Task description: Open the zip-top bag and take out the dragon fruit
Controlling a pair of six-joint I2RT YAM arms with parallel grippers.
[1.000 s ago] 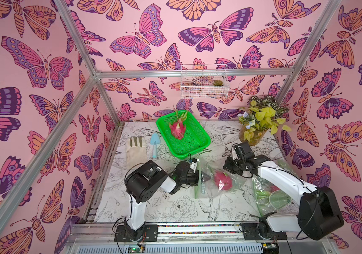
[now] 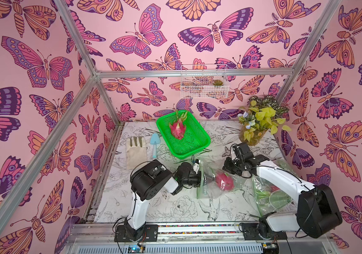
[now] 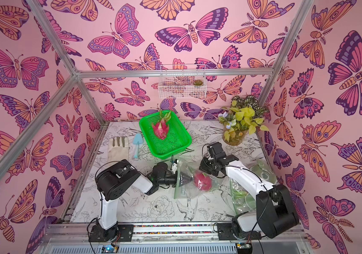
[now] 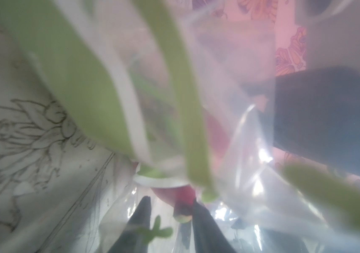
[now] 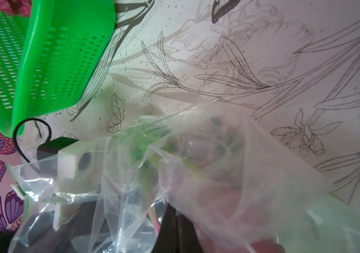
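Note:
A clear zip top bag (image 2: pixel 208 186) lies mid-table with a dragon fruit (image 2: pixel 224 181) inside; its green zip strips (image 4: pixel 192 139) fill the left wrist view, blurred. My left gripper reaches into the bag, fingers apart around the lower part of the pink fruit (image 4: pixel 171 193); whether they touch it is unclear. My right gripper is shut on the bag's plastic at its other side, the crumpled film (image 5: pixel 230 160) covering the area around its fingers.
A green basket (image 2: pixel 202 135) holding another dragon fruit (image 2: pixel 178 129) stands behind the bag. A potted plant (image 2: pixel 257 118) is back right, a glove (image 2: pixel 136 154) and blue trowel (image 2: pixel 154 146) left. More bagged produce (image 2: pixel 269 199) lies right.
My left gripper has edged right, further into the bag. The right arm is almost unchanged.

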